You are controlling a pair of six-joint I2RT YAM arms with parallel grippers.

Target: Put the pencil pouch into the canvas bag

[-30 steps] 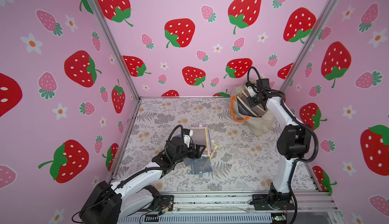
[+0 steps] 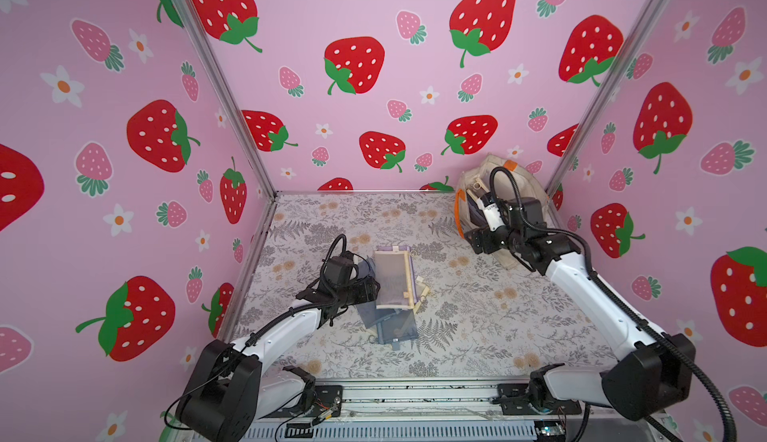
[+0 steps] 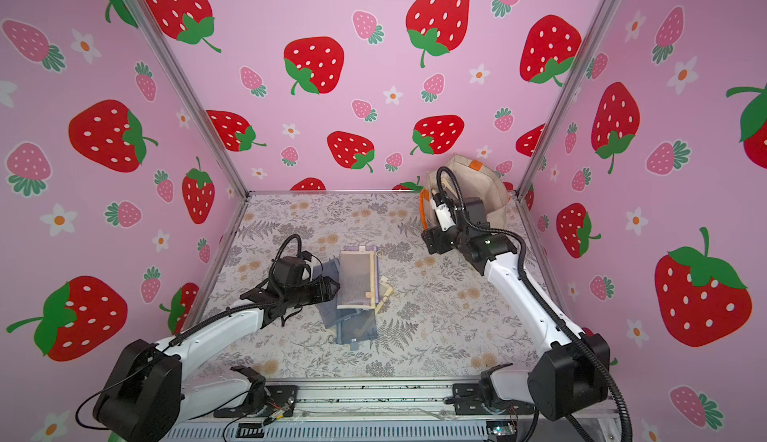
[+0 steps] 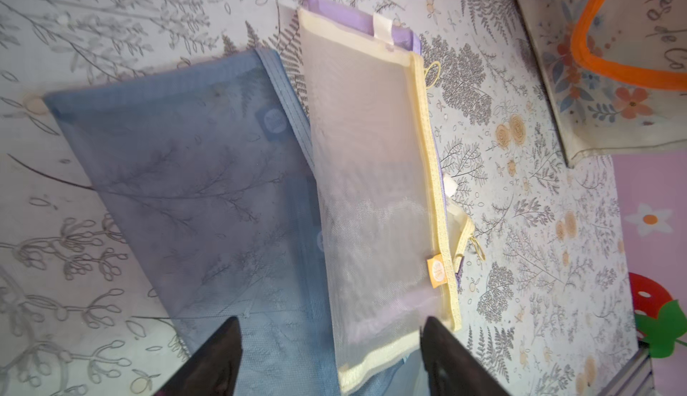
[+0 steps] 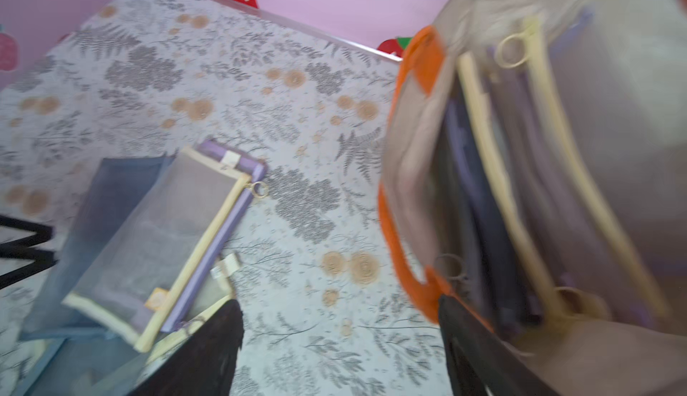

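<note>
Loose mesh pouches lie piled on the left half of the table. A cream-edged mesh pouch rests on a purple-edged pouch, over a blue pouch. Above the pile's left side hovers my left gripper, fingers partly apart, nothing between its fingers. The canvas bag, with an orange handle, stands at the back right. Several pouches stand upright inside it. My right gripper is open and empty in front of the bag's mouth, hiding part of it in the top views.
Another blue pouch lies under the pile's front end, and a cream pouch edge sticks out at its right. Between pile and bag the table is clear. Pink walls close the back and sides.
My right gripper has left the bag's mouth and come forward and left. The left one has moved back to the left over the pile. The pouches look unmoved.
</note>
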